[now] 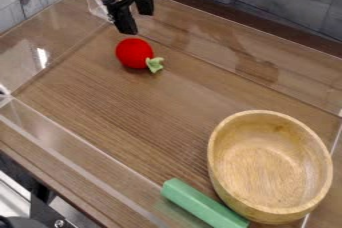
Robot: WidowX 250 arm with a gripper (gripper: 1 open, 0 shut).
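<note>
My gripper (131, 10) is at the top of the view, black, over the back left of the wooden table, behind and above a red round vegetable with a green top (134, 53), apart from it. Whether its fingers are open or shut, or hold anything, is hard to tell. A pale, partly see-through item (98, 3) is partly hidden behind the gripper.
A large light wooden bowl (269, 164) fills the front right of the table. A green rectangular block (201, 202) lies at the front edge beside it. The middle is clear. A dark wooden ledge runs along the back right.
</note>
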